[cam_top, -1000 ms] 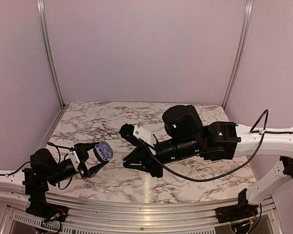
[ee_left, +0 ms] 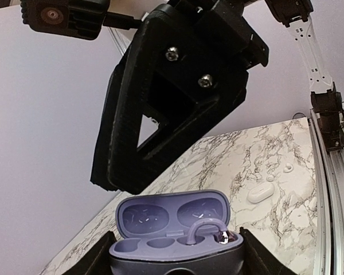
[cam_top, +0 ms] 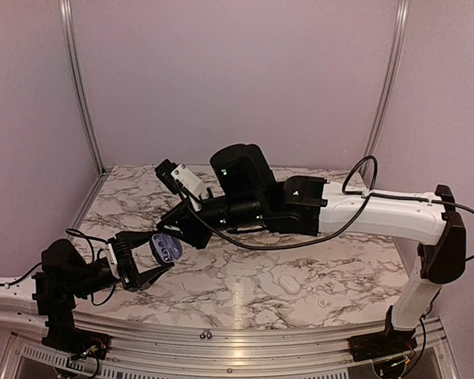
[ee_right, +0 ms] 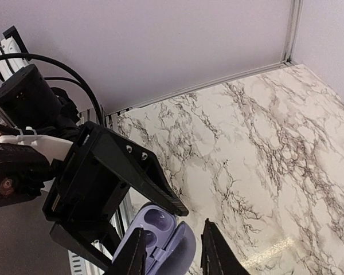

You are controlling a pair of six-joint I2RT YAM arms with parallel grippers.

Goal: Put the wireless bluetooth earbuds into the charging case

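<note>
My left gripper (cam_top: 154, 257) is shut on the lilac charging case (cam_top: 166, 248), held with its lid up. In the left wrist view the case (ee_left: 160, 258) has empty wells, and a lilac earbud (ee_left: 200, 226) with a metal tip sits at its right end; I cannot tell whether it is seated. My right gripper (cam_top: 182, 225) hangs just over the case, its underside filling the top of the left wrist view. In the right wrist view its two fingertips (ee_right: 172, 252) stand apart above the case, with no object visible between them.
A white oblong case (cam_top: 288, 284) and small white pieces (cam_top: 322, 302) lie on the marble table right of centre. The grey walls and metal rails (cam_top: 276, 339) border the table, whose back is mostly clear.
My right arm has moved left to the case over the last second. The left arm is nearly still.
</note>
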